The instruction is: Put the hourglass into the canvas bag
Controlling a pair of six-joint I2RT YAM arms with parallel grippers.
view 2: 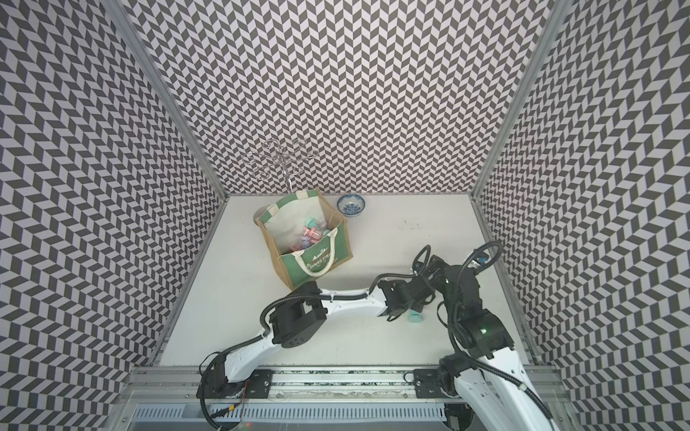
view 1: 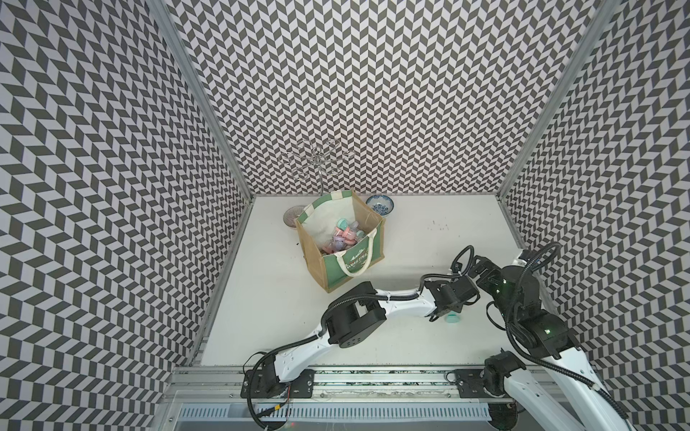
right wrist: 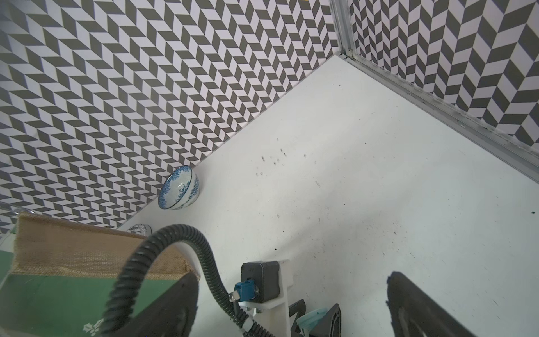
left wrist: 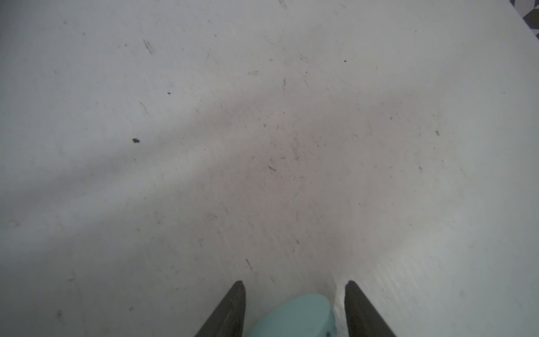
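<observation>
A teal hourglass end (left wrist: pixel 294 321) shows between the fingers of my left gripper, low in the left wrist view. The fingers are parted, with a narrow gap on the right; the rest of the hourglass is out of sight there. From above, its teal part (view 1: pixel 452 317) pokes out beside the left wrist over the white table. In the right wrist view, teal (right wrist: pixel 311 319) shows between the left arm's fingers. My right gripper is spread wide and empty, up at the right. The canvas bag (view 1: pixel 327 265) stands upright with its top open, holding several pastel hourglasses (view 1: pixel 345 235).
Behind the bag are a blue-and-white bowl (view 1: pixel 380 205), a grey round dish (view 1: pixel 292 215) and a wire rack (view 1: pixel 320 159). Both wrists are close together at the right. Bare table (view 1: pixel 431 244) lies between bag and right wall.
</observation>
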